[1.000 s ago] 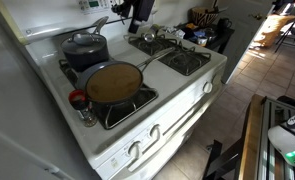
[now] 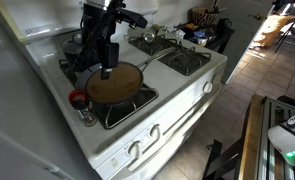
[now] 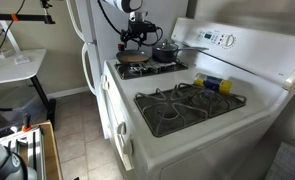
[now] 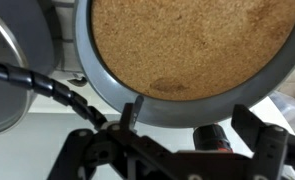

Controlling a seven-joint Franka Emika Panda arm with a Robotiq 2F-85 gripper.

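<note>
A round dark-rimmed pan with a brown cooking surface [image 2: 114,84] rests on the front burner of the stove, its handle [image 2: 155,57] pointing back and right in exterior view 1. My gripper [image 2: 107,72] hangs over the pan's left part. In the wrist view the gripper is open, its fingertips spread across the near rim of the pan [image 4: 187,50], with nothing held between them. Whether the tips touch the pan cannot be told. A small red-and-black jar [image 2: 80,102] stands left of the pan; the same jar [image 4: 213,138] shows between the fingers from above.
Behind the pan stands a dark lidded pot [image 3: 166,52], partly covered by my arm in exterior view 1. Empty grates [image 3: 187,108] fill the stove's other end. A yellow-and-blue item [image 3: 213,83] lies beside them. A black cable [image 4: 47,85] crosses the wrist view.
My gripper has come left and lower in exterior view 1, from above the pan's handle side to over the pan's left part. The pan, pot and jar have stayed where they were.
</note>
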